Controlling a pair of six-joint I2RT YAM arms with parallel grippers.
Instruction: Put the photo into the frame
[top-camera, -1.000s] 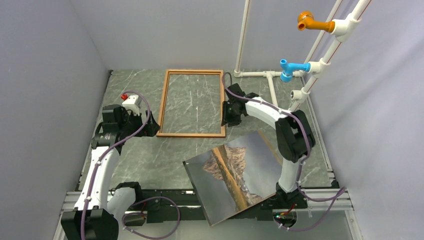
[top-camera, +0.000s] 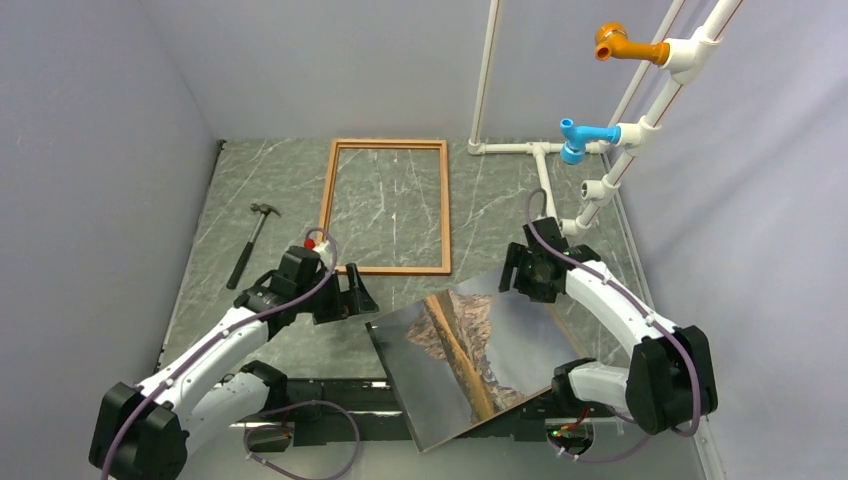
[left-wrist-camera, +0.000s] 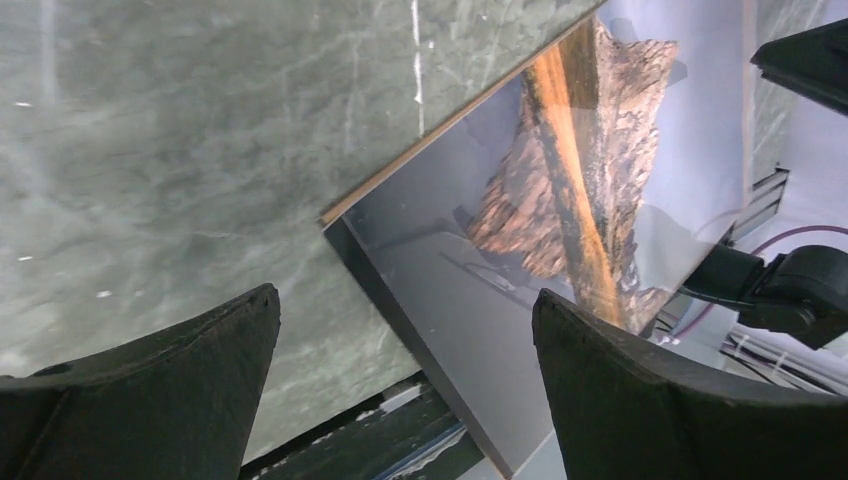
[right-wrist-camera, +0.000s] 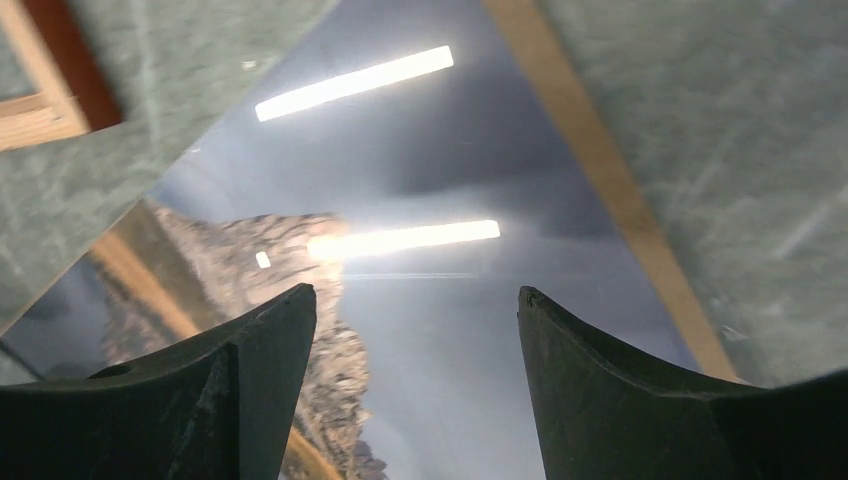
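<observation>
The photo (top-camera: 465, 365), a glossy landscape print, lies askew at the front centre of the table, its near corner past the front edge. The empty wooden frame (top-camera: 444, 205) rests behind it. My left gripper (top-camera: 360, 292) is open, above the table near the photo's left corner; in the left wrist view that corner shows between the fingers. My right gripper (top-camera: 510, 266) is open over the photo's back right part, with the print (right-wrist-camera: 420, 340) below its fingers.
A hammer (top-camera: 243, 248) lies at the left. White pipes (top-camera: 545, 180) with orange (top-camera: 630, 45) and blue (top-camera: 590, 135) fittings run along the back right. Bare table surrounds the frame.
Both grippers have moved away from the frame toward the photo, the left one rightward and forward, the right one rightward and forward. The hammer is now uncovered. The photo has not moved.
</observation>
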